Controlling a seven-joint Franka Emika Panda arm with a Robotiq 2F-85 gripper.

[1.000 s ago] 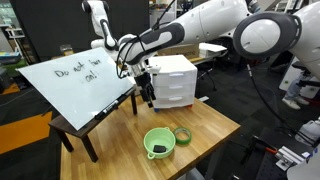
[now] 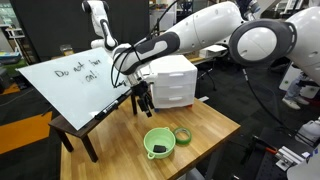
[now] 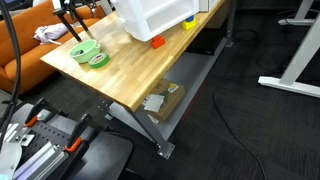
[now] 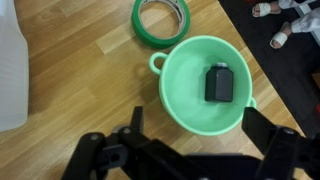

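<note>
A green bowl (image 2: 159, 143) with a small handle stands on the wooden table, and a black block-like object (image 4: 218, 84) lies inside it. Beside the bowl is a roll of green tape (image 4: 149, 37), flat on the tabletop. My gripper is open, its fingers wide apart with nothing between them. In the wrist view the bowl's lower part lies between the fingertips; the gripper is above the table. From exterior view 1 the gripper (image 2: 142, 107) hangs behind the bowl, apart from it. Exterior view 2 shows the bowl (image 3: 86, 48) and tape near the table's edge.
A white drawer unit (image 2: 174, 78) stands at the back of the table. Toward the left leans a large whiteboard (image 2: 75, 88). Red (image 3: 157, 42) and yellow (image 3: 190, 22) pieces lie by the white unit. Bare wood stretches in front of that unit.
Over the last second the arm has shifted slightly down and to the left in exterior view 1. The bowl and tape have stayed in place.
</note>
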